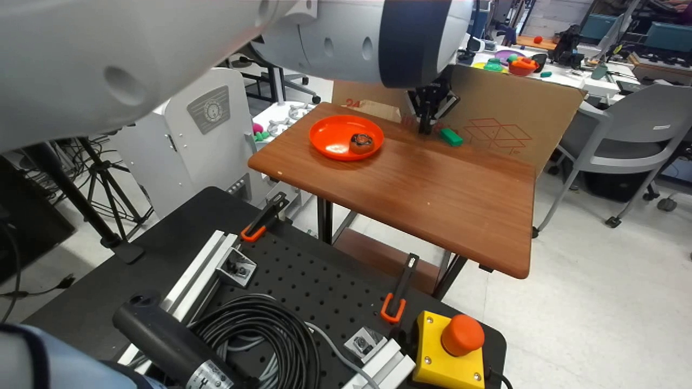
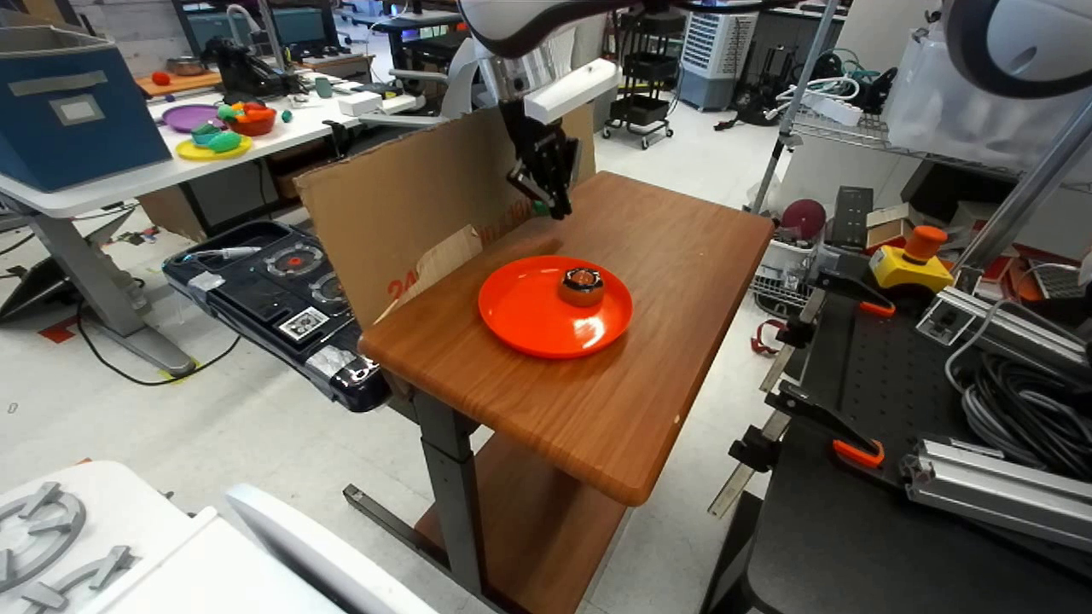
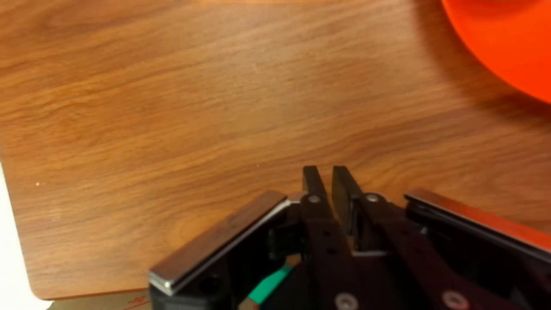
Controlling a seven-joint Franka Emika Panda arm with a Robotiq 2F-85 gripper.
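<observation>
A green block lies tilted at the table's far edge, by the cardboard, just right of my gripper in exterior view 1. In exterior view 2 only a sliver of the green block shows behind my gripper. The wrist view has my gripper with its fingers drawn together, a thin gap between them and nothing visible in it. Part of the green block appears below and left of the fingers there, mostly hidden. Whether it overhangs the edge I cannot tell.
An orange plate holds a round brown item with a dark top. Cardboard stands upright along the far edge of the wooden table. The table's near and right parts are clear.
</observation>
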